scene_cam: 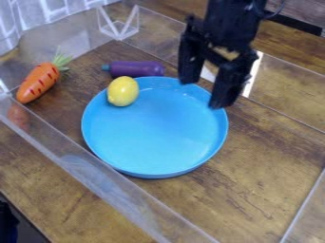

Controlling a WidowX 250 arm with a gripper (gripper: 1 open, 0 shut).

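Observation:
My dark gripper [211,68] hangs above the back right of a blue plate [152,128], blurred, its fingers apart with nothing seen between them. A yellow egg-shaped object [124,90] rests on the plate's back left. Beyond the plate's back edge lies a purple eggplant-like object [135,69]. An orange carrot [40,84] with a green top lies at the far left.
A wooden table [254,180] has free room to the right and front of the plate. Clear plastic walls [79,190] run along the left side and behind the objects.

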